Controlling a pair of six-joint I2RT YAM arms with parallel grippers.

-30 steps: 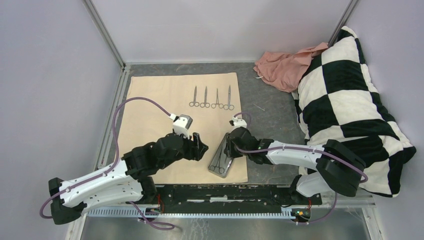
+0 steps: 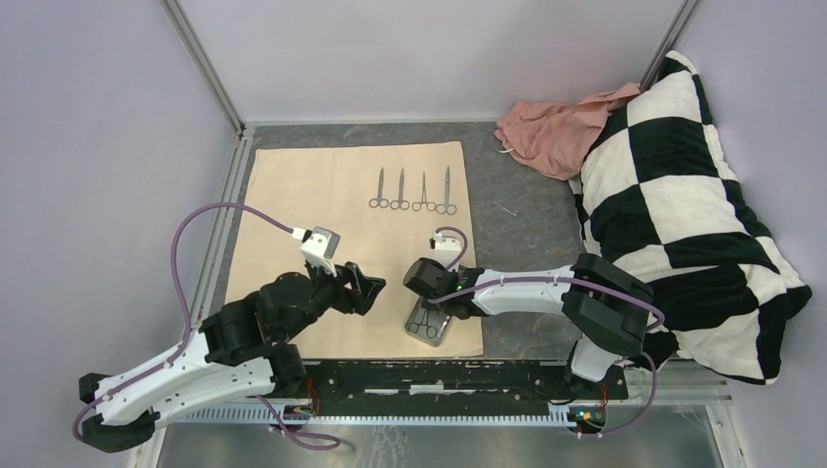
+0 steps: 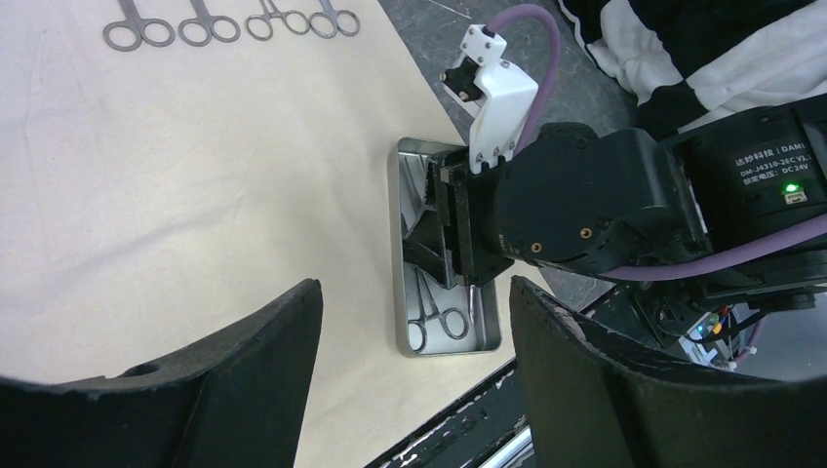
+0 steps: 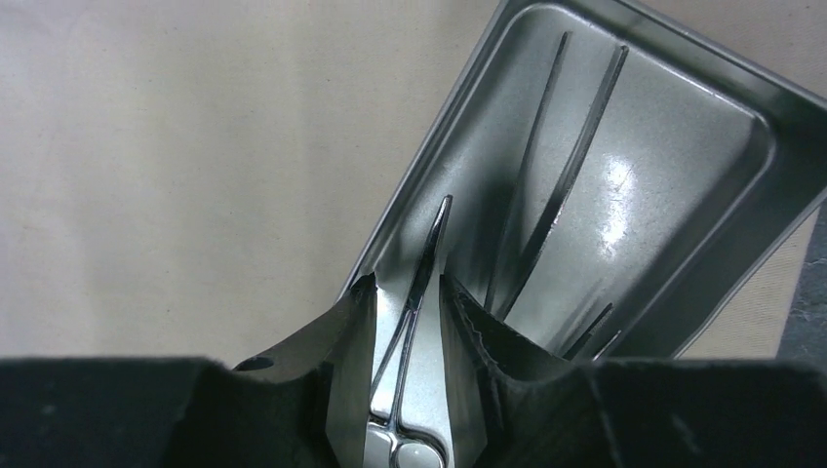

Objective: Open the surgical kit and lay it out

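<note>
A steel tray (image 3: pixel 400 322) (image 4: pixel 624 253) lies near the front of the beige cloth (image 2: pixel 322 195). In it are a scissor-like instrument (image 4: pixel 422 263) and several slim instruments (image 4: pixel 585 136). My right gripper (image 2: pixel 429 304) is low in the tray, fingers open on either side of that instrument's shank. My left gripper (image 2: pixel 356 291) hangs open over the cloth left of the tray, nothing between its fingers. Several ringed instruments (image 2: pixel 413 200) (image 3: pixel 137 31) lie in a row on the back of the cloth.
A checkered cushion (image 2: pixel 683 214) fills the right side, with a pink cloth (image 2: pixel 556 136) at the back right. A thin item (image 2: pixel 505 210) lies on the grey floor. The cloth's middle and left are clear.
My right gripper has moved left over the tray, covering more of it from above. The left arm has drawn back to the left.
</note>
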